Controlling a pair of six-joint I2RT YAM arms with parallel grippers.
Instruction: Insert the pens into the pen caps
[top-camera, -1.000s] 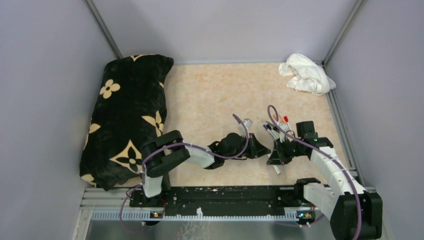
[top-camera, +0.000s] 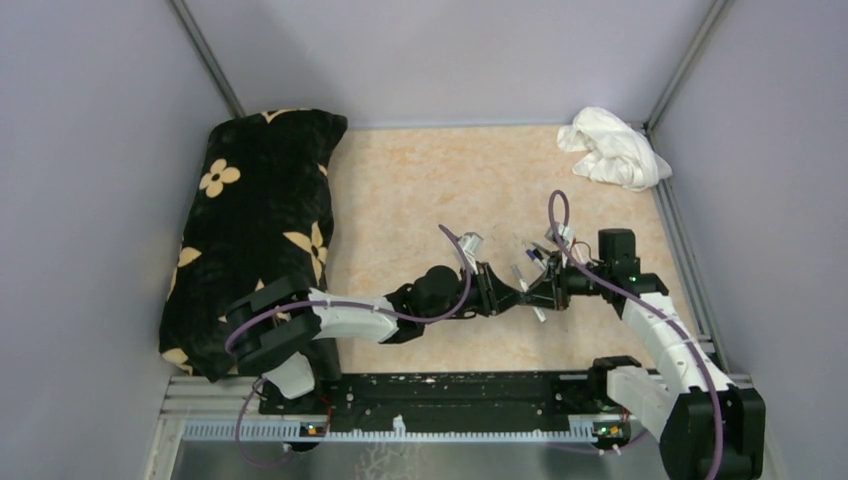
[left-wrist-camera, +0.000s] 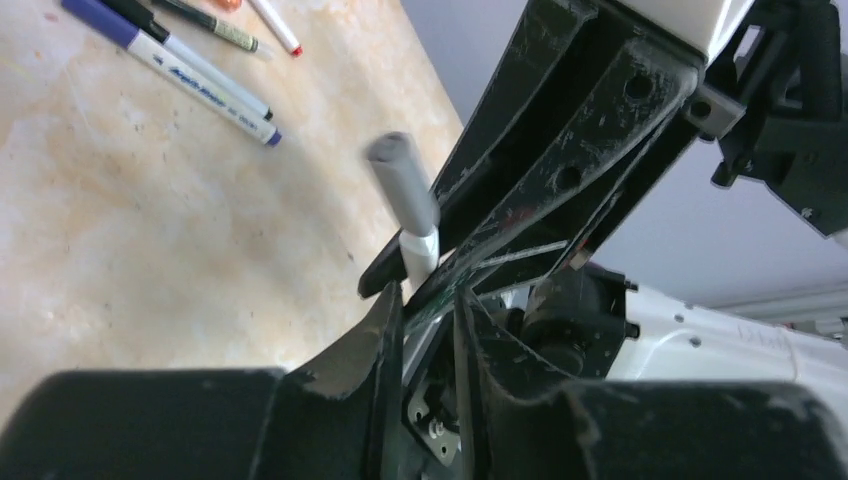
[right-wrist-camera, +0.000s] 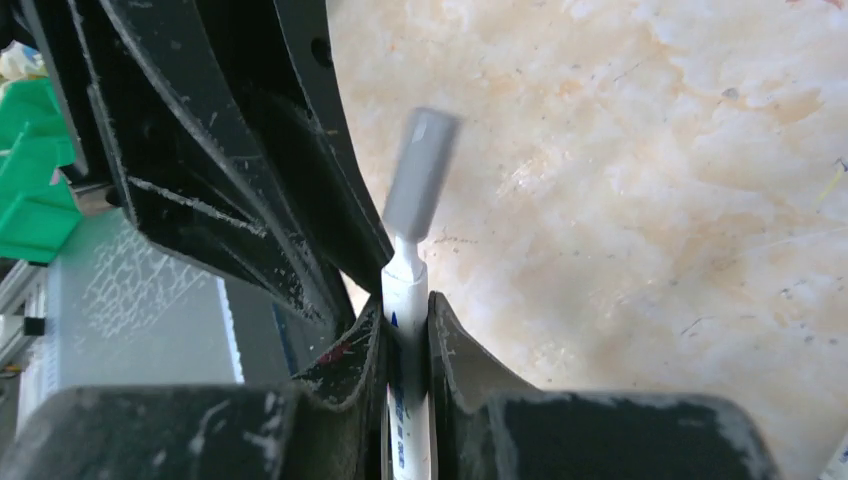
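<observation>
In the right wrist view my right gripper is shut on a white pen (right-wrist-camera: 405, 390), its bare tip pointing up. A gray pen cap (right-wrist-camera: 421, 172), blurred, leans tilted at that tip, held by no fingers; whether it touches the tip is unclear. The left wrist view shows the same cap (left-wrist-camera: 402, 178) beyond the fingertips of my left gripper. Those fingers stand slightly apart and empty, so the left gripper is open a little. From above, the left gripper (top-camera: 518, 299) meets the right gripper's fingers nearly head-on, the pen showing on either side of them.
On the table lie a blue-capped pen (left-wrist-camera: 190, 80), a black-capped pen beside it, a dark green pen (left-wrist-camera: 225, 30) and a red-ended pen (left-wrist-camera: 275, 25). A white cloth (top-camera: 615, 148) is at the back right, a black cushion (top-camera: 260, 170) at the left. The back middle is clear.
Both grippers shifted slightly left and up. Just now my left gripper opened and dropped the gray pen cap at the tip of the white pen.
</observation>
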